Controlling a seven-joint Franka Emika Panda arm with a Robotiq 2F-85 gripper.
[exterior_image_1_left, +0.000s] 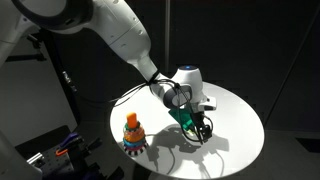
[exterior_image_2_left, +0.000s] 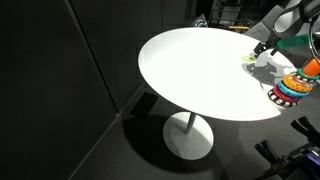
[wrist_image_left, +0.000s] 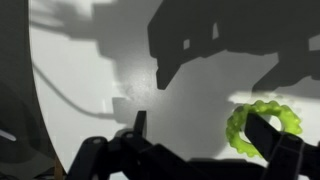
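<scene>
A yellow-green ring with a bumpy edge (wrist_image_left: 238, 124) lies flat on the white table, in the lower right of the wrist view. My gripper is open low above the table, with bare table between its fingers. Its right finger (wrist_image_left: 263, 137) overlaps the ring's hole in that view; whether it touches the ring I cannot tell. The left finger (wrist_image_left: 139, 124) is well clear of the ring. In exterior view 2 the ring (exterior_image_2_left: 249, 60) shows just left of the gripper (exterior_image_2_left: 268, 46). The gripper (exterior_image_1_left: 196, 132) mostly hides it in exterior view 1.
A stack of coloured rings with an orange top (exterior_image_1_left: 132, 122) stands near the table's edge, left of the gripper in exterior view 1. Much of the round white table (exterior_image_2_left: 190, 65) is bare. A cable (exterior_image_1_left: 125, 98) hangs along the arm.
</scene>
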